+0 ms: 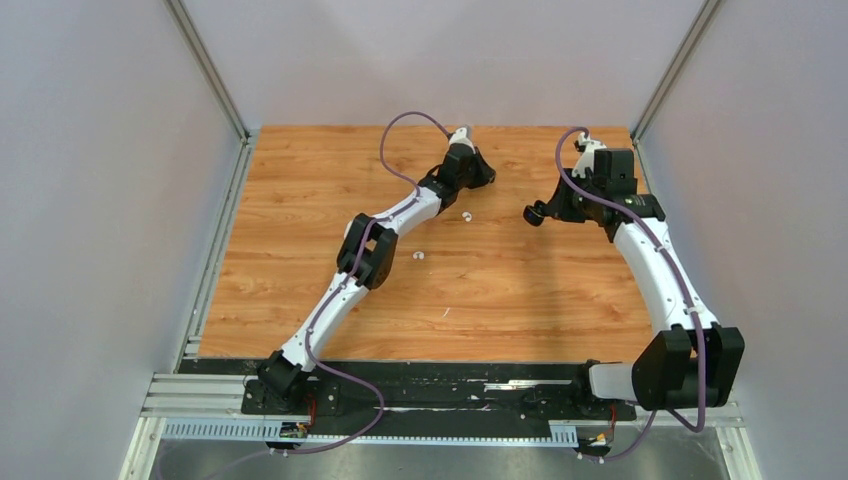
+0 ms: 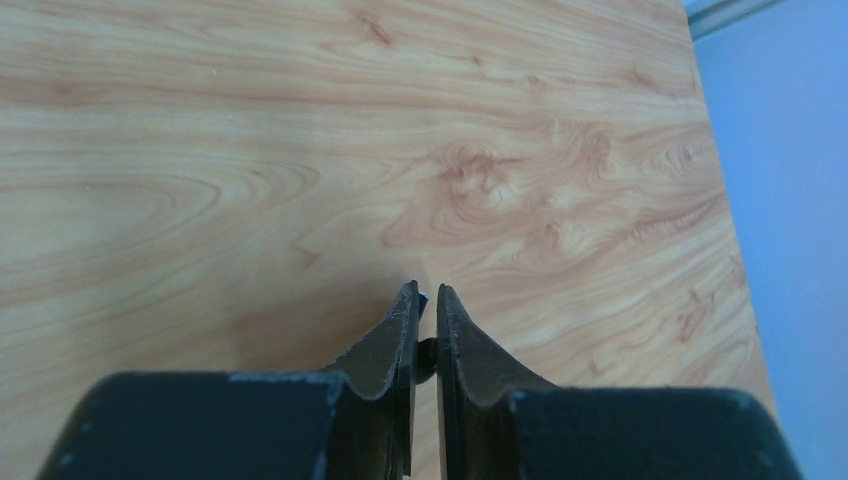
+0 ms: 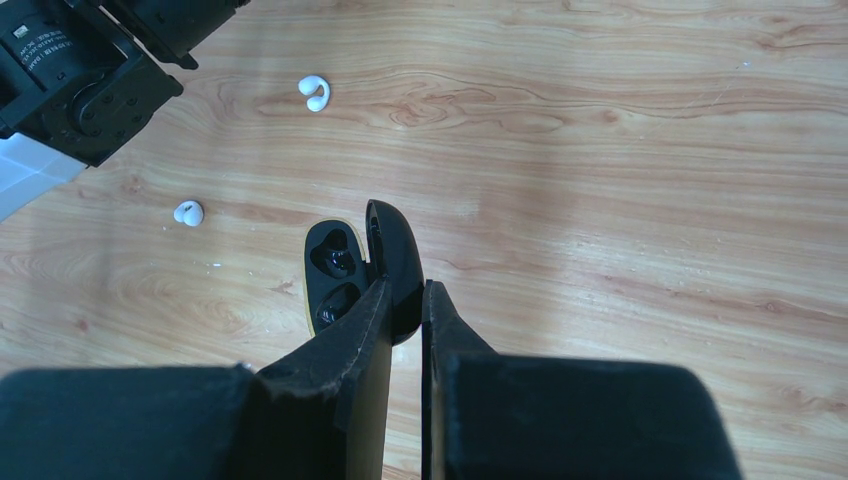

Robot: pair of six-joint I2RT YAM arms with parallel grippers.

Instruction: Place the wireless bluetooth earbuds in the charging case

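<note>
The black charging case hangs open in the right wrist view, its two dark hollows showing no earbuds. My right gripper is shut on the case's raised lid, above the table's right half. Two white clip-shaped earbuds lie apart on the wood: one earbud farther back, the other earbud nearer the front left. Behind both, my left gripper has its fingertips almost together. A small dark object shows between its fingers; what it is I cannot tell.
Bare wooden tabletop stretches across the front and left. Pale walls close in the sides and back. In the right wrist view, the left arm reaches in at the upper left, beyond the case.
</note>
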